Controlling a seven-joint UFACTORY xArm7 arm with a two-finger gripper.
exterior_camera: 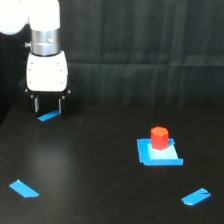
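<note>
My gripper (pixel 48 99) hangs at the upper left on the white arm, its two dark fingers apart with nothing visible between them, over the back left of the dark table (pixel 100 180). On the right, a red block (pixel 159 134) sits on a white square pad (pixel 161 154) edged with blue tape (pixel 145 156).
Short blue tape strips lie at the back left (pixel 50 115), front left (pixel 24 188) and front right (pixel 196 196). A dark curtain (pixel 130 50) closes off the back. The middle of the table is clear.
</note>
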